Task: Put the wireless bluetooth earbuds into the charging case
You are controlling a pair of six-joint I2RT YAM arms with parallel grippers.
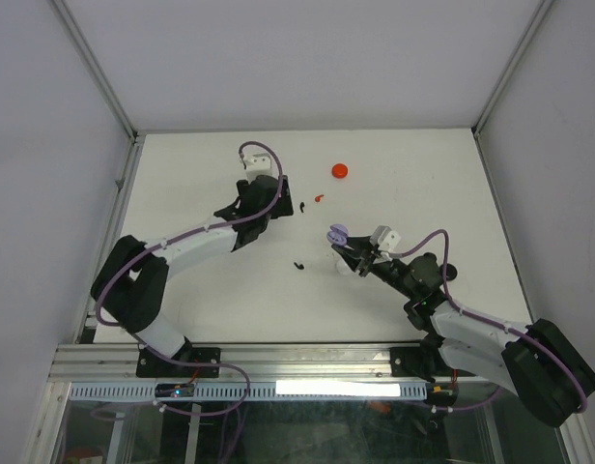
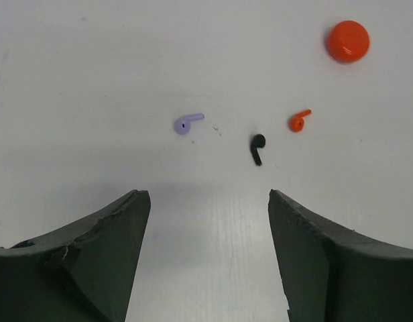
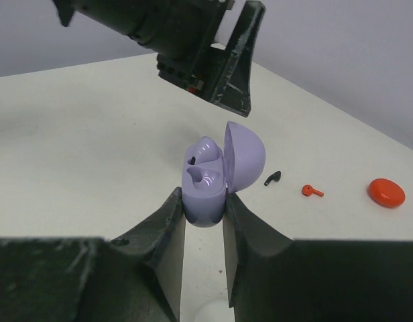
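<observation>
My right gripper (image 1: 354, 255) is shut on the lavender charging case (image 3: 204, 188), whose lid stands open, with compartments facing up. My left gripper (image 1: 264, 193) is open above the table further back left, nothing between its fingers. Below it in the left wrist view lie a lavender earbud (image 2: 182, 126), a black earbud (image 2: 258, 142) and an orange earbud (image 2: 297, 123). Another small black piece (image 1: 298, 266) lies on the table left of the case in the top view.
An orange round case (image 1: 339, 170) sits at the back of the white table (image 1: 201, 164). A white object (image 3: 213, 312) lies under my right gripper, and a dark round object (image 1: 450, 272) is at the right, partly hidden by the arm. The back of the table is largely clear.
</observation>
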